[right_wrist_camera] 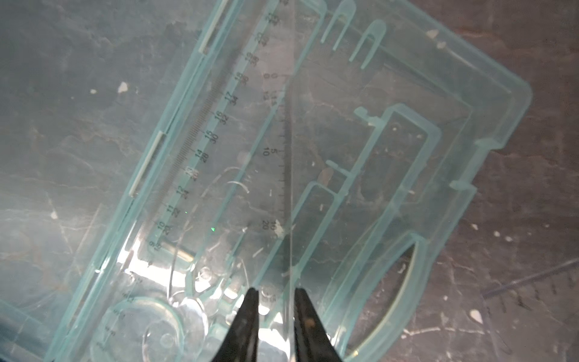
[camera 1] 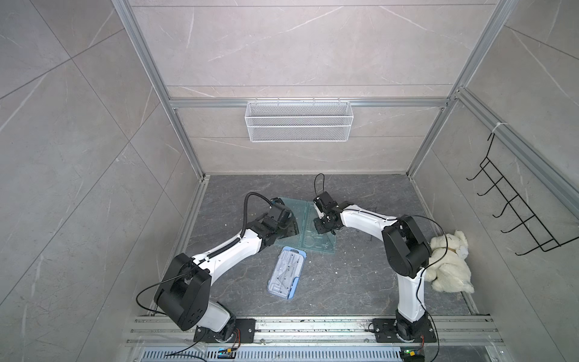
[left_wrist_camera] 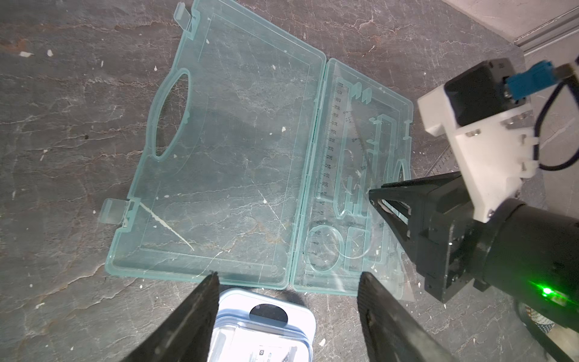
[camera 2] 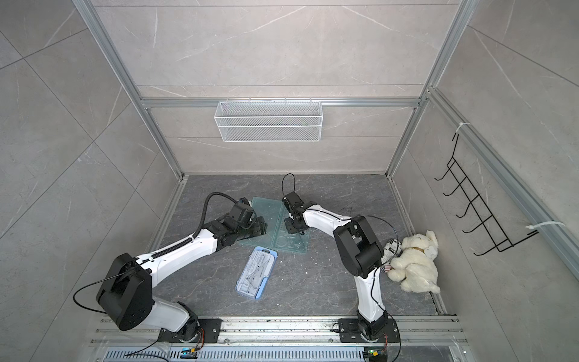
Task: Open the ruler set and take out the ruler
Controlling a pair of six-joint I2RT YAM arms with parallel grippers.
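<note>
The teal ruler case (left_wrist_camera: 229, 150) lies open on the floor, hinge running front to back, its right half holding transparent rulers and other pieces. A clear ruler (right_wrist_camera: 271, 150) in that half runs down to my right gripper, whose dark fingertips are shut on a thin transparent piece, apparently this ruler. In the left wrist view the right gripper is over the right half. My left gripper is open, nothing between its fingers, over the front edge of the case.
A blue-and-clear box (camera 1: 286, 272) lies in front of the case. A white plush toy (camera 1: 449, 265) sits at the right wall beside the right arm. A wire basket (camera 1: 298, 120) hangs on the back wall; a black hook rack (camera 1: 518, 205) hangs on the right.
</note>
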